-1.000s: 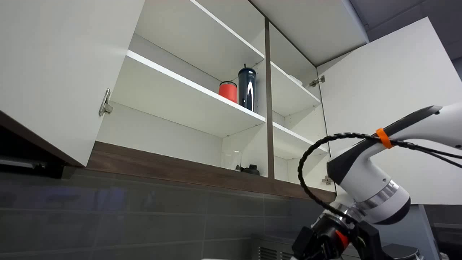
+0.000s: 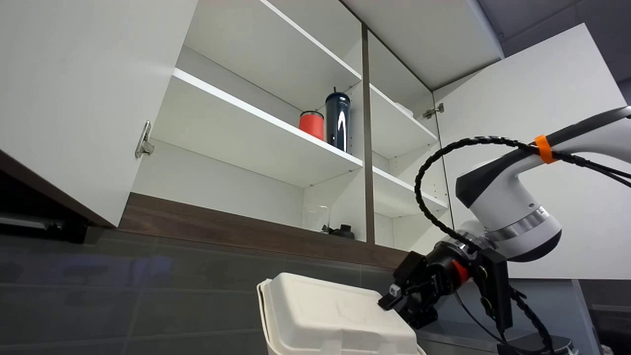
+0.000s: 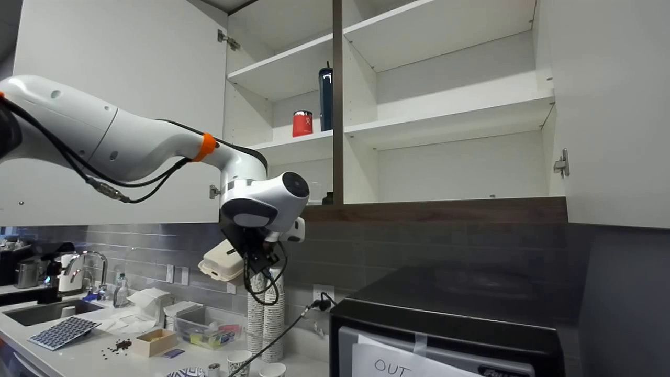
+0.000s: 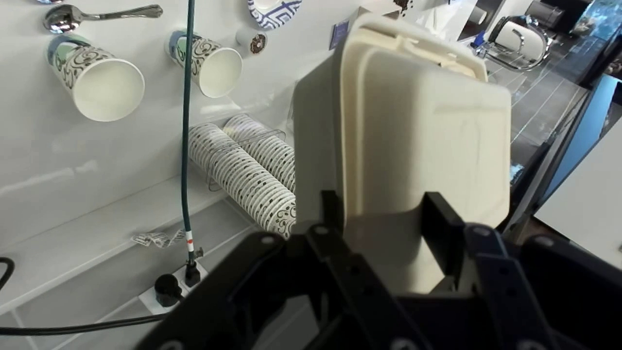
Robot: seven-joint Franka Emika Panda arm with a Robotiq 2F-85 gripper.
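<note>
A cream, lidded takeout box is held up off the counter, in front of the tiled wall and below the open cabinet. My gripper is shut on one end of it, a finger on either side, as the wrist view shows. In exterior view 2 the same box hangs tilted beside the wrist, above the counter. The cabinet's middle shelf carries a red tumbler and a tall dark blue tumbler close together; the left part of that shelf is bare.
Both cabinet doors stand open, the near one at the left of exterior view 1. Stacked paper cups rise from the counter under the arm. A black microwave stands beside them. A clear glass sits on the cabinet floor.
The arm has risen in exterior view 1, bringing the gripper and the box up into view; before, only part of the gripper and a sliver of something pale showed at the bottom edge.
</note>
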